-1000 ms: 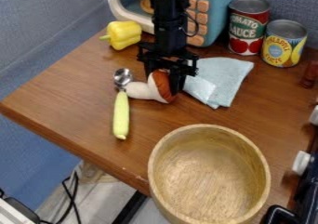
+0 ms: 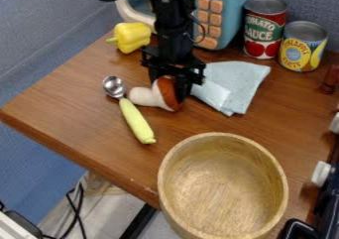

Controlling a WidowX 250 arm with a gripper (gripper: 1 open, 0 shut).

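My black gripper [image 2: 173, 76] is low over the middle of the table, around a white-and-orange object [image 2: 154, 97], possibly a toy mushroom; its fingers are too dark to tell their state. A metal scoop with a pale yellow-green handle [image 2: 138, 121] lies left of it. A light blue cloth [image 2: 235, 84] lies to the right. A wooden bowl [image 2: 223, 188] stands at the front right.
A yellow pepper [image 2: 131, 35] sits at the back left. A tomato sauce can [image 2: 265, 25] and a yellow can [image 2: 302, 47] stand at the back right, beside a teal toy appliance [image 2: 223, 7]. The left table area is otherwise clear.
The scoop has turned, its head moving left and its handle end moving right. My gripper and the white-and-orange object have moved only slightly.
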